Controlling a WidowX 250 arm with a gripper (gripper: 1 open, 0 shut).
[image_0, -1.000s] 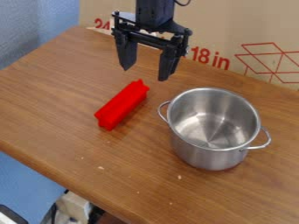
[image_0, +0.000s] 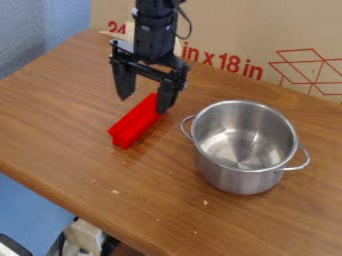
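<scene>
My black gripper (image_0: 146, 92) hangs over the wooden table, open, its fingers above and around the upper end of a red block (image_0: 134, 123). The block lies lengthwise on the table, left of a steel pot (image_0: 243, 155) with two wire handles. Whether the fingertips touch the block is hard to tell.
A cardboard panel (image_0: 274, 50) with printed lettering stands along the back. Blue surface (image_0: 34, 210) shows beyond the table's left edge. The front and left parts of the table are clear.
The gripper has come down and moved left and toward the camera, from above and behind the red block to over it. The block and pot have not moved.
</scene>
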